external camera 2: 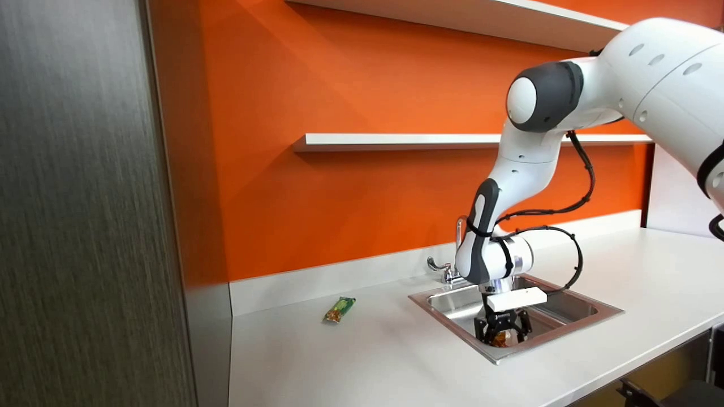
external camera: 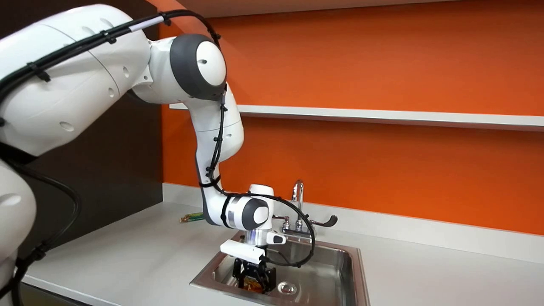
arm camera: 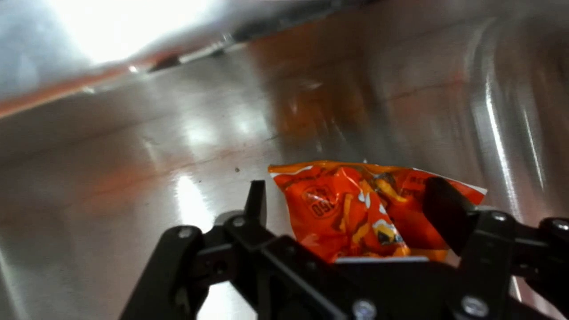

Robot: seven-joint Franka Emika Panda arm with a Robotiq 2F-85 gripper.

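Observation:
An orange-red snack packet (arm camera: 341, 208) with a crinkled top edge lies in the steel sink (external camera 2: 589, 308). My gripper is down inside the basin, its fingers spread. In the wrist view the left finger (arm camera: 257, 202) stands a little off the packet's left side, over bare metal. The right finger (arm camera: 445, 208) overlaps the packet's right end; whether it touches cannot be made out. The packet's lower part is hidden behind the gripper body. From outside, the packet (external camera: 252, 284) shows low between the black fingers.
A green packet (external camera 2: 339, 309) lies on the counter left of the sink. The faucet (external camera: 299, 204) rises behind the basin, close to the arm. A drain (external camera: 287, 288) sits to the packet's right. The counter right of the sink (external camera: 438, 275) is clear.

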